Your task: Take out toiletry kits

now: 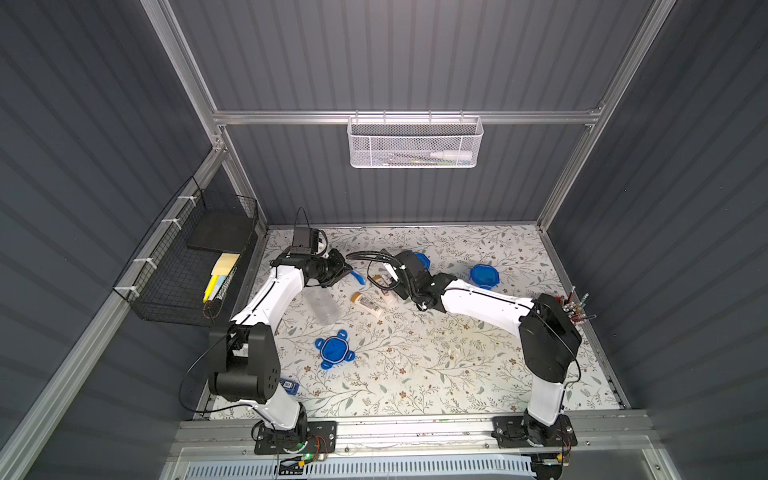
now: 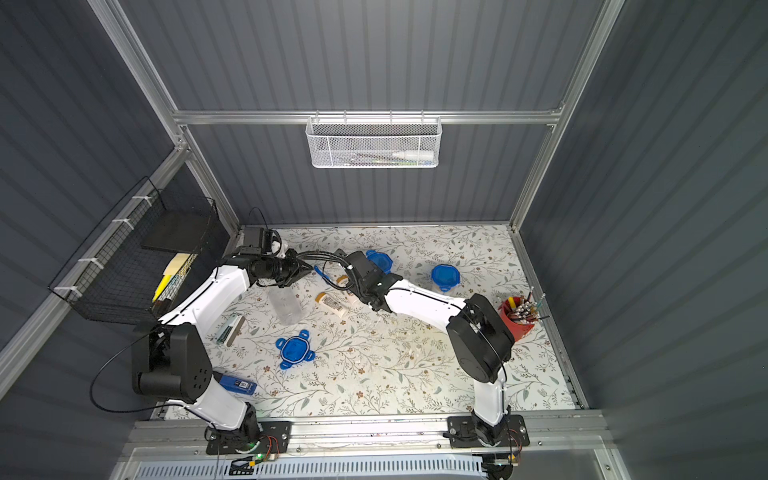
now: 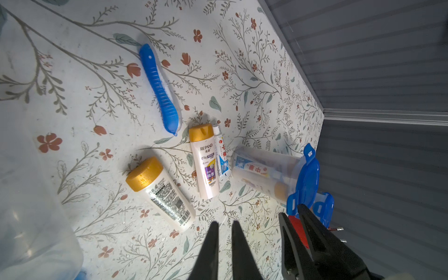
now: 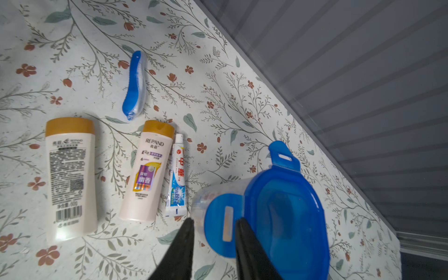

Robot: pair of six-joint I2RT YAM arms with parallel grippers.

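Note:
Two gold-capped bottles (image 4: 70, 182) (image 4: 145, 172), a toothpaste tube (image 4: 177, 177) and a blue toothbrush item (image 4: 134, 84) lie on the table. Right of them a clear container (image 3: 261, 172) with a blue rim lies on its side, items inside. My right gripper is over that container's near end, fingers apart, nothing visibly held. My left gripper hangs above the table left of the group, fingers apart and empty.
A translucent box (image 3: 32, 210) and blue lid (image 1: 334, 349) lie at left, another blue lid (image 1: 484, 275) at back right. Wire baskets hang on the walls; a red cup (image 2: 516, 316) of pens stands at right.

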